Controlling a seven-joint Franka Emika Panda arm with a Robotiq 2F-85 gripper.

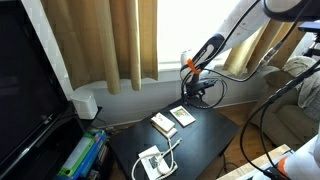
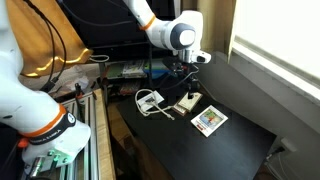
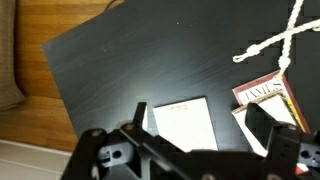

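My gripper (image 1: 198, 99) hangs over the far part of the black table (image 1: 205, 135) in exterior view 1. Its two dark fingers stand apart in the wrist view, so the gripper is open, with no object seen held. A pale square item (image 3: 184, 128) lies on the table beyond the gap. To its right is a red-edged book (image 3: 272, 98) with a pale item on it. Exterior view 2 shows a book with a colourful cover (image 2: 209, 121) and a pale book (image 2: 187, 103) close to it.
A white rope (image 3: 287, 40) lies near the red-edged book, and a white object (image 1: 154, 163) is at the table's near end. Wooden floor (image 3: 35, 80) shows past the edge. The table's right part (image 2: 235, 155) is clear in exterior view 2.
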